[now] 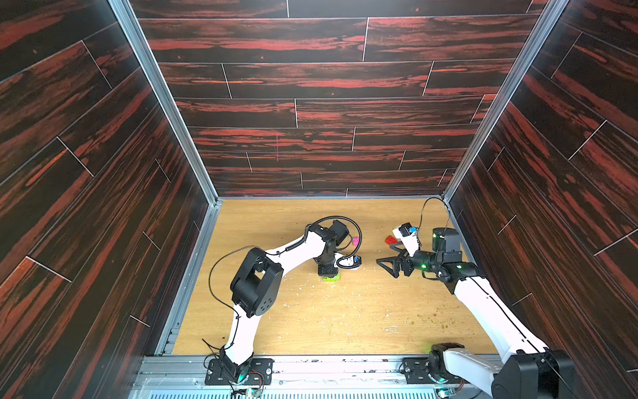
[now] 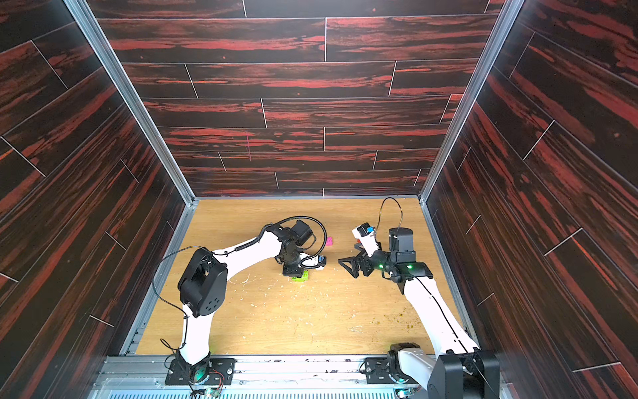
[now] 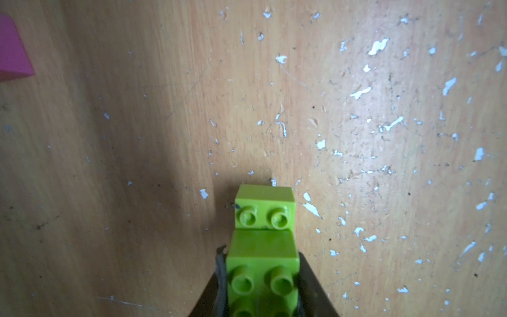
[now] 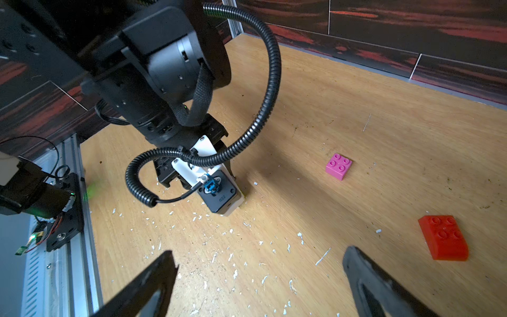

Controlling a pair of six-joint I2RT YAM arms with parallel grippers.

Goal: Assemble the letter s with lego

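Observation:
In the left wrist view, my left gripper is shut on a green brick (image 3: 262, 244), one finger on each side. A second green brick (image 3: 265, 200) extends from beneath it, two of its studs uncovered. The two bricks are lined up and look stacked with an offset; whether the studs are fully pressed together I cannot tell. From above, only a bit of green (image 1: 331, 278) shows below the left gripper. To the right, my right gripper stands open above the table, with nothing between its fingers.
A pink brick (image 4: 338, 166) lies toward the back, beyond the left gripper. Farther right is a red brick (image 4: 443, 237), behind the right gripper. The front of the wooden table (image 1: 332, 326) is clear apart from scuffs.

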